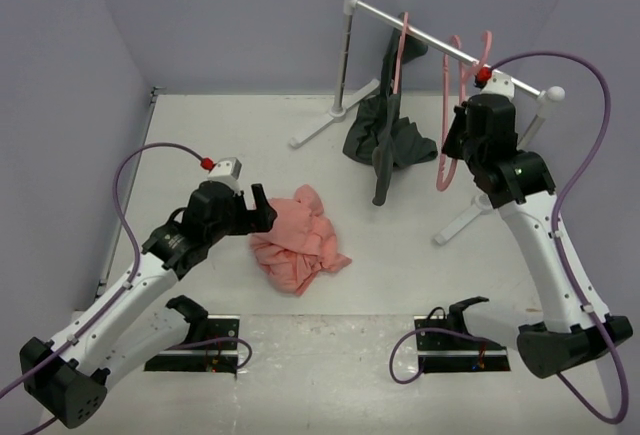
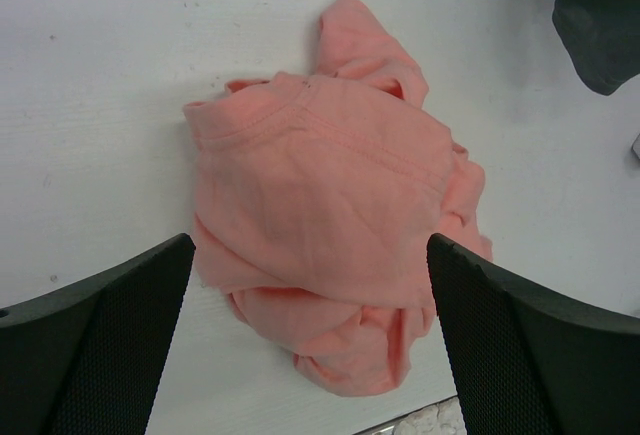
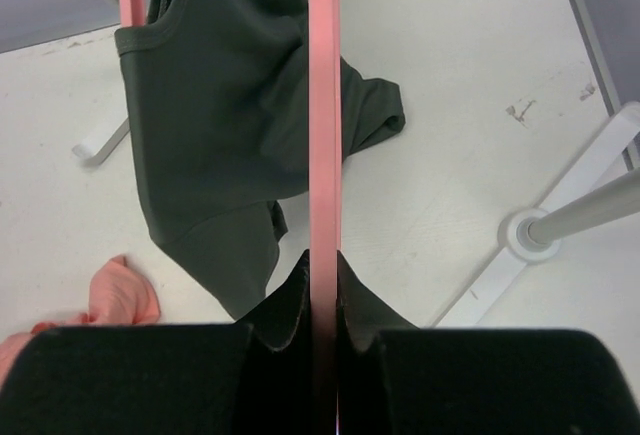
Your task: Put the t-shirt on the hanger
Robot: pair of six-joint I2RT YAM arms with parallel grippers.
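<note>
A crumpled pink t-shirt (image 1: 297, 245) lies on the white table, and my left gripper (image 1: 262, 210) hovers over its upper left part. In the left wrist view the left fingers (image 2: 100, 345) are wide apart, with the shirt (image 2: 320, 185) lying beyond them and nothing held. My right gripper (image 1: 455, 133) is shut on a pink hanger (image 1: 443, 170) near the right end of the rack. Between the right fingertips the hanger's narrow edge (image 3: 324, 145) runs straight up the right wrist view. Whether its hook touches the bar is hard to tell.
A white rack bar (image 1: 430, 40) crosses the back on two posts. From it hangs a dark green shirt (image 1: 385, 145) on another pink hanger (image 1: 401, 50), left of my right gripper. The rack's feet (image 1: 462, 219) rest on the table. Clear table lies between pink shirt and rack.
</note>
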